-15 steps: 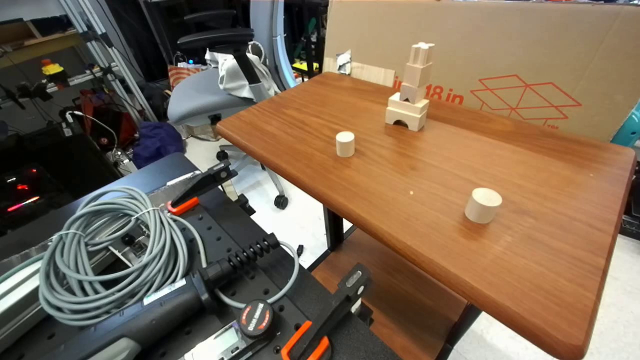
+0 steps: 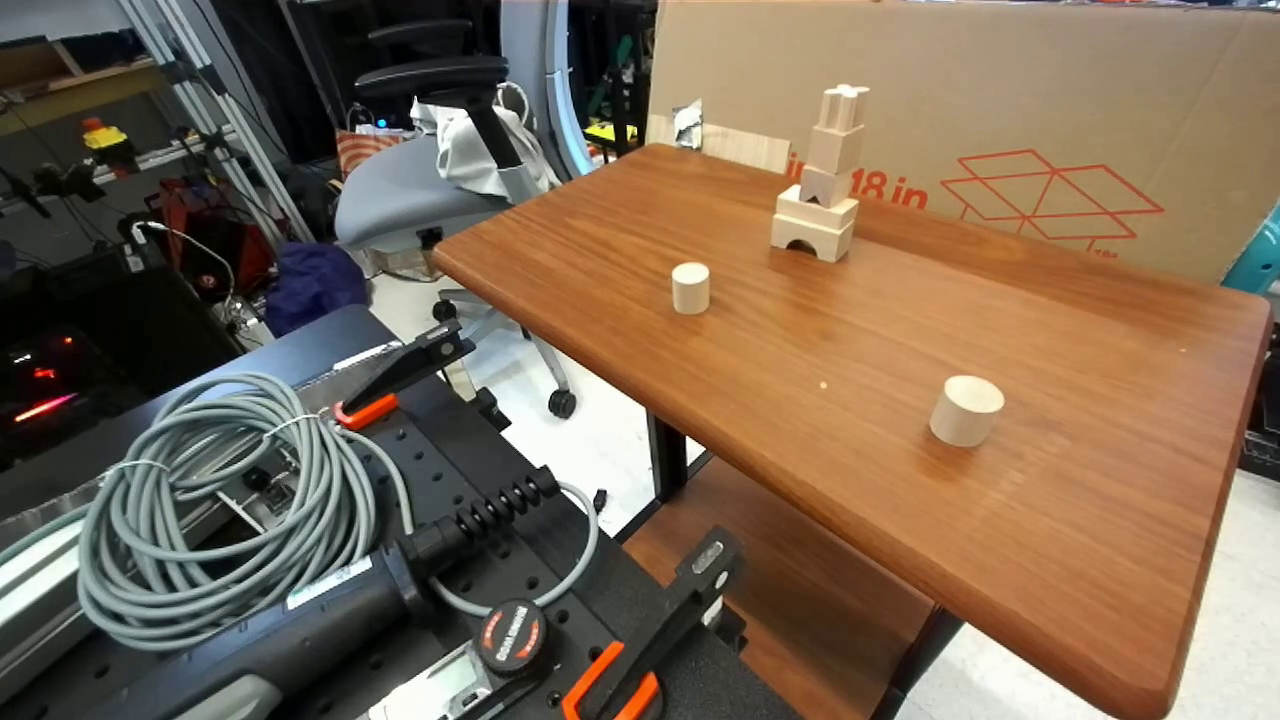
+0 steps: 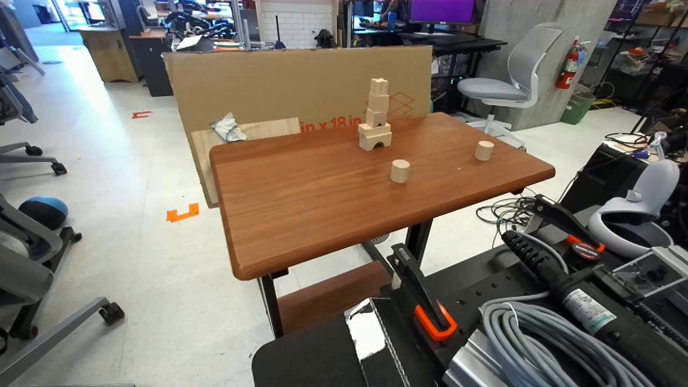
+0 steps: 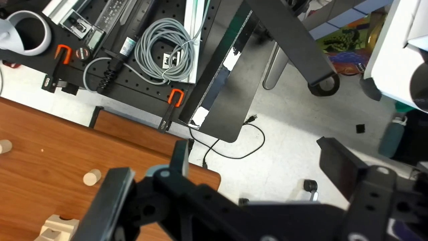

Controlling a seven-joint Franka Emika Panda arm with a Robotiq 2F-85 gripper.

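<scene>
My gripper appears only in the wrist view. Its dark fingers (image 4: 339, 166) stand wide apart, with floor visible in the gap and nothing held. A tower of pale wooden blocks (image 2: 821, 198) rises from the brown table, with an arch block at its base. Of two upright wooden cylinders, one (image 2: 691, 289) is close to the table edge facing the black bench, the other (image 2: 966, 412) farther right in exterior view 1. In the wrist view, a cylinder (image 4: 92, 177) and part of the tower (image 4: 59, 229) lie left of the fingers, clear of them.
The brown table (image 3: 290, 200) has wide bare areas around the blocks. Cardboard (image 3: 258, 87) stands along its back. On the black bench (image 4: 132, 96) are coiled grey cable (image 4: 144, 52) and orange-handled clamps (image 4: 175, 97).
Between the earlier exterior view and now, the blocks, both cylinders and the table look the same.
</scene>
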